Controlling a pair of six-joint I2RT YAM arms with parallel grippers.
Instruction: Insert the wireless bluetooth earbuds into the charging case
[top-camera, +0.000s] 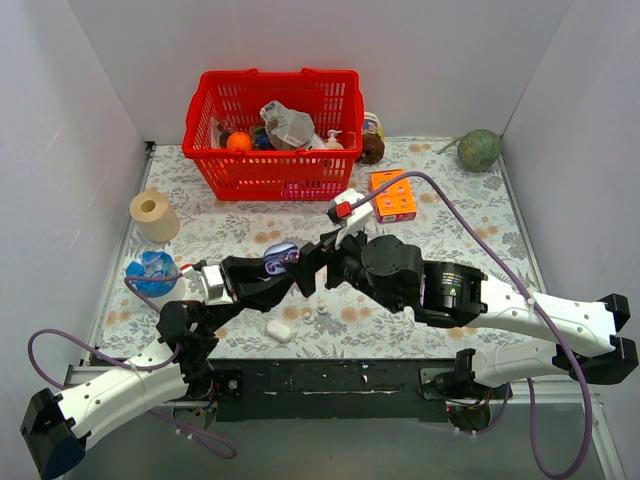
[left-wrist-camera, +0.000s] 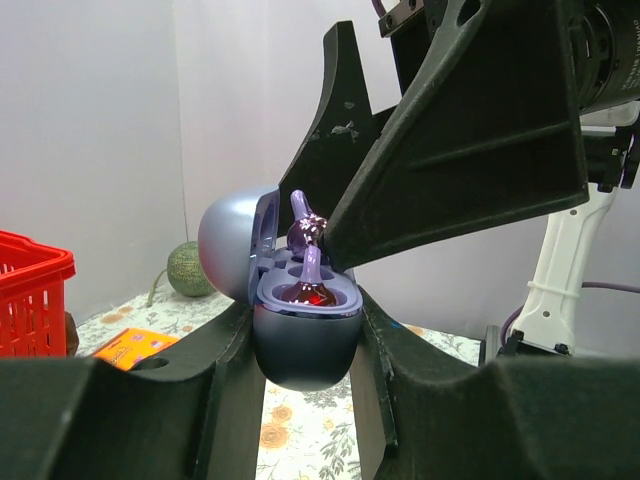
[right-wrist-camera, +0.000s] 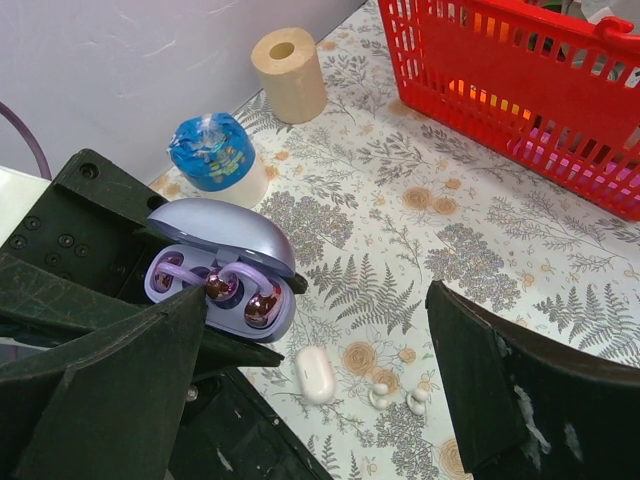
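Observation:
My left gripper is shut on the purple charging case (left-wrist-camera: 305, 350), which it holds above the table with the lid (right-wrist-camera: 225, 230) raised. Two purple earbuds with dark glossy heads show at the case: the nearer earbud (left-wrist-camera: 312, 275) stands in its slot, stem up. The farther earbud (left-wrist-camera: 303, 225) sits higher, close to the right gripper's fingertips; whether it is fully seated I cannot tell. My right gripper is open, one finger right beside the case, the other well to the right. In the top view the grippers hide part of the case.
On the table below lie a white case (right-wrist-camera: 315, 375) and two small white earbuds (right-wrist-camera: 417, 401). A red basket (top-camera: 275, 180) stands at the back, an orange box (top-camera: 393, 195) to its right. A paper roll (top-camera: 154, 216) and a blue-wrapped item (top-camera: 153, 272) are at the left.

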